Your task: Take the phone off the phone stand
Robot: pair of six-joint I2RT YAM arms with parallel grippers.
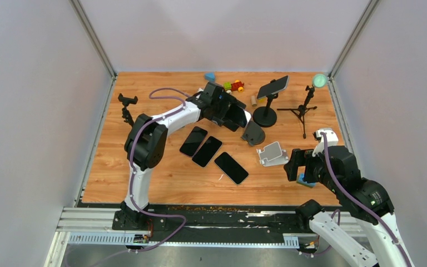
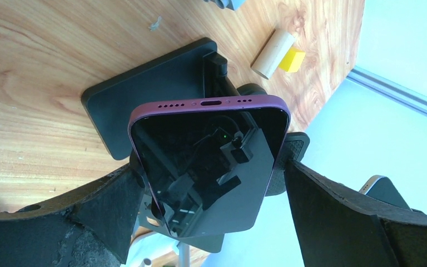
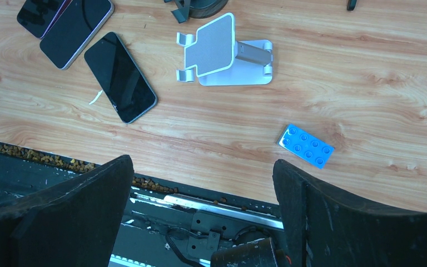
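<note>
A phone (image 2: 207, 161) with a purple edge and dark screen rests on a black phone stand (image 2: 144, 92), whose flat base lies on the wood. My left gripper is open, one finger on either side of the phone and close to its long edges; whether the left finger touches is unclear. From the top, this phone (image 1: 235, 115) is partly covered by the left gripper (image 1: 226, 108). Over the front right of the table, my right gripper hangs open and empty, near a silver stand (image 3: 217, 47).
Several dark phones, one of them a black phone (image 1: 231, 168), lie flat mid-table. Another phone (image 1: 273, 87) sits on a round-based stand (image 1: 264, 117) at the back. A small tripod (image 1: 302, 111) and a grey stand (image 1: 253, 133) stand to the right. The front left is clear.
</note>
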